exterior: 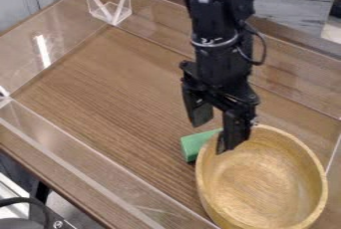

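Observation:
My black gripper point(216, 114) hangs open over the wooden table point(100, 104), its fingers just above a green block point(194, 145) and the upper left rim of a tan oval bowl point(266, 188). The green block lies beside the bowl, partly hidden by it. I cannot tell whether the fingers touch either.
A clear wire holder point(110, 4) stands at the back left. The left and middle of the table are mostly free. A grey surface shows along the back right, and a black cable lies at the lower left.

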